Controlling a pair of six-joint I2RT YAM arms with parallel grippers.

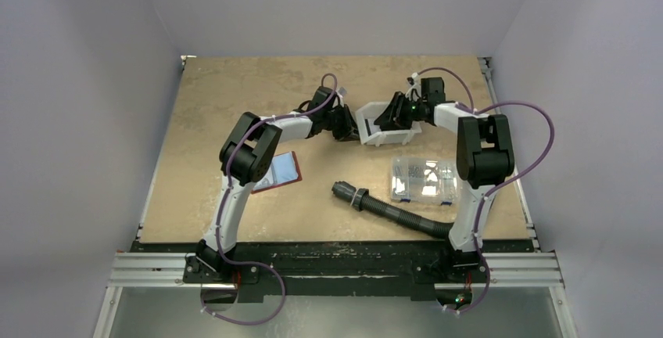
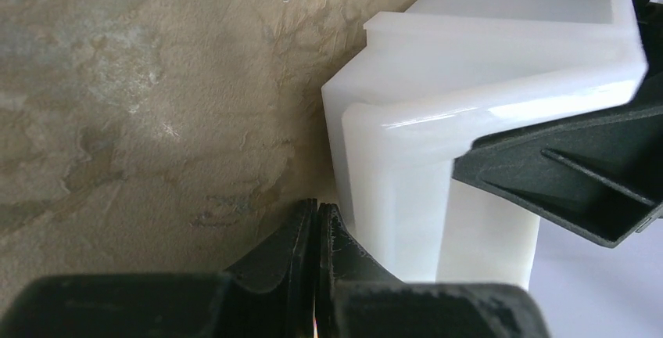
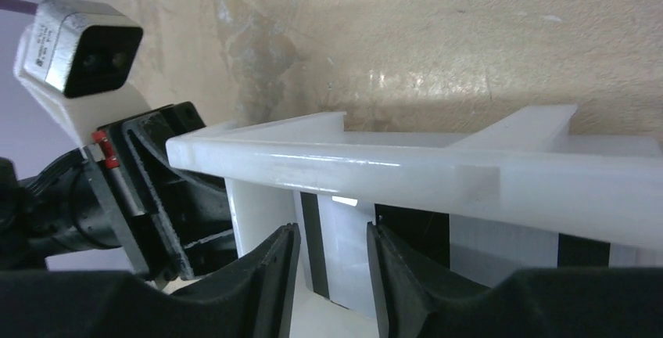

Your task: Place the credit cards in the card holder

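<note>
Several flat cards, white with dark stripes, lie inside a white tray in the right wrist view. My right gripper reaches down into this tray over the cards, its fingers apart with no card seen gripped between them. In the left wrist view, my left gripper is shut with nothing between its fingertips, just outside the end wall of the tray. The card holder may be the red-edged item with a pale blue face, left of centre in the top view; I cannot tell for certain.
A clear compartment box stands front right. Left of it, a black ribbed hose lies diagonally. Bare table shows at the back left. Both gripper tips are close together at the tray.
</note>
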